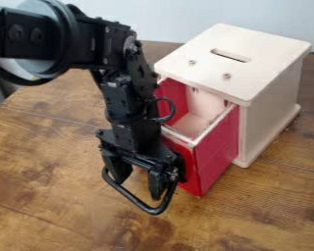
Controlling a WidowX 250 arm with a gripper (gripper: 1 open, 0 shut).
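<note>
A pale wooden box (270, 116) with a slot on its top stands at the right. Its red-fronted drawer (215, 151) is pulled out toward the front left, and the visible part of its inside looks empty. My black gripper (160, 180) is low at the drawer's left front, partly in front of it. Whether its fingers are apart or closed, and whether they touch the drawer, I cannot tell.
The wooden table (68, 196) is otherwise bare at the left, front and right. A white wall (160, 15) runs behind the box. The arm covers much of the upper left of the view.
</note>
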